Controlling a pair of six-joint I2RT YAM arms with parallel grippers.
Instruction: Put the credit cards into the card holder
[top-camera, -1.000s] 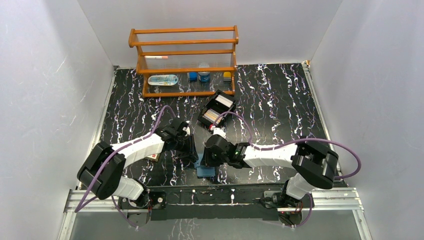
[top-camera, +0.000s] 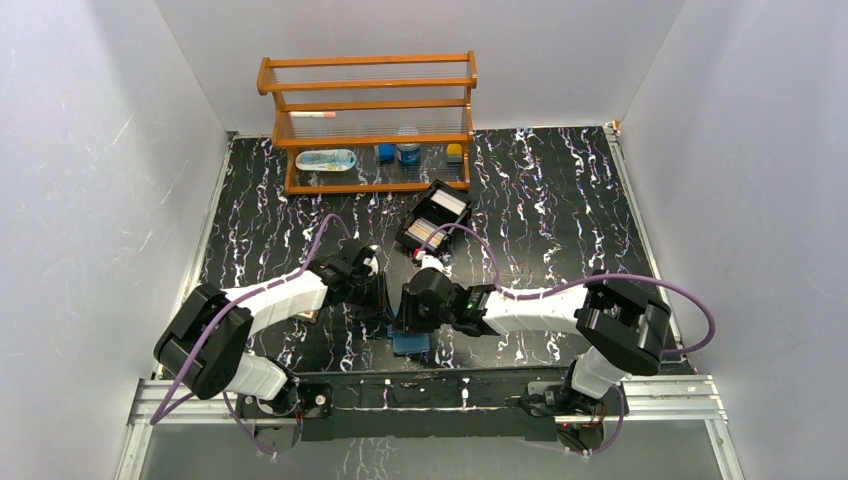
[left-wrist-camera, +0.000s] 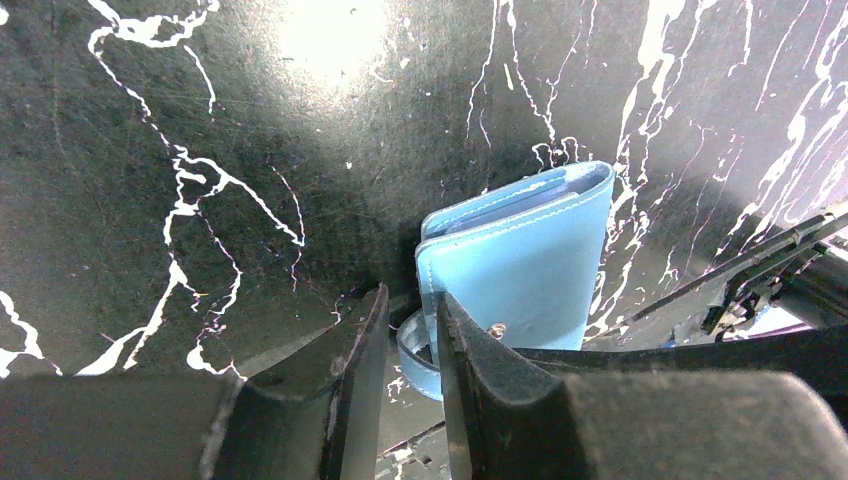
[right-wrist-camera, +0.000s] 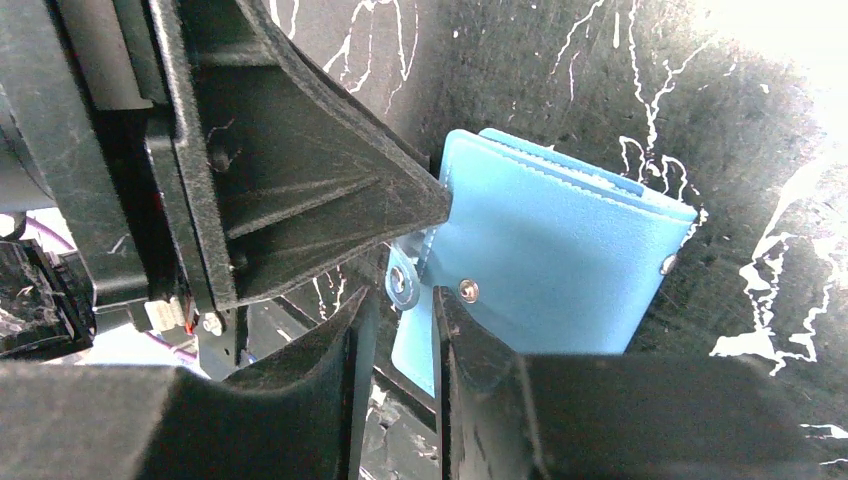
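Note:
A light blue card holder (top-camera: 410, 345) lies near the table's front edge, between the two arms. In the left wrist view, one edge of the folded holder (left-wrist-camera: 520, 255) sits between the close-set fingertips of my left gripper, which is shut on it. From the right wrist view, a left finger (right-wrist-camera: 400, 200) lies against the holder's (right-wrist-camera: 550, 240) side. My right gripper is open by a narrow gap, with the holder's snap strap (right-wrist-camera: 403, 280) showing between its fingertips; contact is unclear. No credit card can be made out clearly.
A pale flat item (top-camera: 307, 316) is partly hidden under the left arm. Behind the grippers stands an open black case (top-camera: 436, 215); farther back is a wooden rack (top-camera: 372, 140) with small goods. Table on the right (top-camera: 560, 220) is clear.
My right gripper has shifted slightly left, closer to the left one. The left arm and the holder look nearly unchanged.

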